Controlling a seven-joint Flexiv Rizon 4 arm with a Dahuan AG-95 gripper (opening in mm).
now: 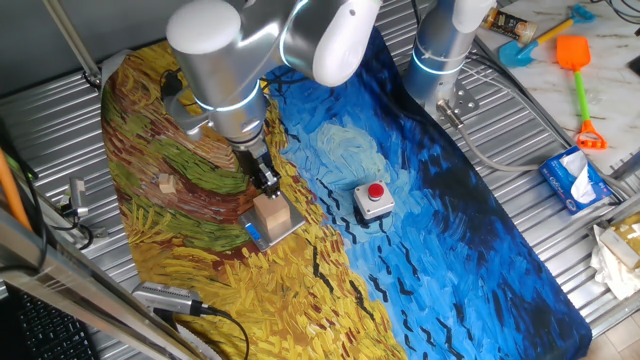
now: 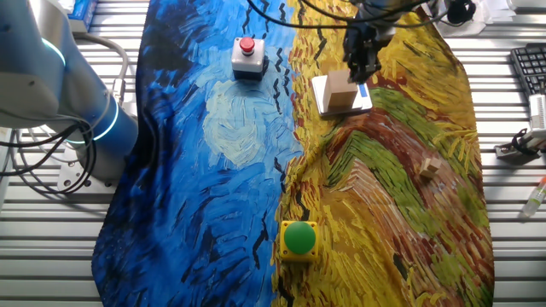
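Observation:
A larger wooden block (image 1: 271,216) rests on a flat scale (image 1: 285,232) with a blue display, on the yellow part of the painted mat. My gripper (image 1: 271,188) points down close to the block's far edge in exterior view 1. In exterior view 2 the dark gripper (image 2: 357,70) shows near the top, right by the block (image 2: 340,89), partly crossed by cables. Whether its fingers touch the block is unclear, and their gap is too small to make out. A small wooden cube (image 1: 167,183) lies apart on the mat.
A red push button (image 1: 375,198) on a grey box stands on the blue side. Exterior view 2 also shows a green button (image 2: 299,239) on a yellow box. A camera-like device (image 1: 166,298) sits at the mat's near edge. The blue area is mostly clear.

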